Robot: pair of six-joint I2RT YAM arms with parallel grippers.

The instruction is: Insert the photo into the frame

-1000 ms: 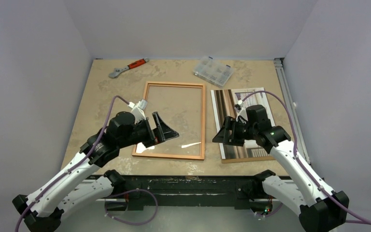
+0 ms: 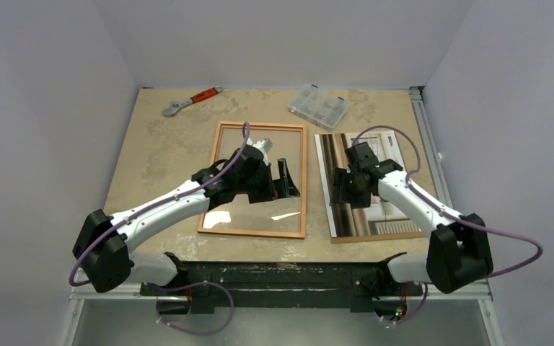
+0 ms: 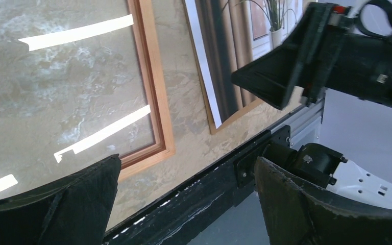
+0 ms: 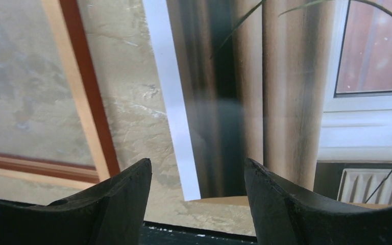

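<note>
The empty wooden frame (image 2: 304, 180) lies flat left of centre, with the table's surface and bright reflections showing inside its border. To its right lies the photo (image 2: 340, 223), a print of a window and brown curtains with a white edge (image 4: 176, 122); a wooden strip shows beneath its near edge. Above the frame's right half, my left gripper (image 2: 290, 180) is open and empty. My right gripper hovers over the photo's left part, its fingers (image 4: 132, 189) apart with nothing between them. The right arm hides part of the photo in the top view.
A clear compartment box (image 2: 319, 106) stands behind, between frame and photo. A red-handled wrench (image 2: 193, 101) lies at the back left. A narrow bare strip of table (image 3: 184, 97) separates frame and photo; the black front edge (image 2: 281, 274) runs close by.
My left gripper has moved right across the frame. The right gripper has shifted slightly right and toward the back over the photo. Frame and photo have stayed put.
</note>
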